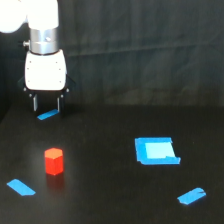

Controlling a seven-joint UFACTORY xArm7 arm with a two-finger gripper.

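A red hexagonal prism (54,161) rests on the dark table in the left part of the view. At the upper left hangs my gripper (48,103), pointing down behind the prism and apart from it. Its two small dark fingers look spread, and nothing shows between them. To the right lies a white square (160,150) bordered with blue tape (140,152); no object shows on it.
Loose strips of blue tape lie on the table: one near the gripper (48,115), another at the front left (20,187), a third at the front right (191,196). A dark curtain (140,50) hangs behind. The table's middle is clear.
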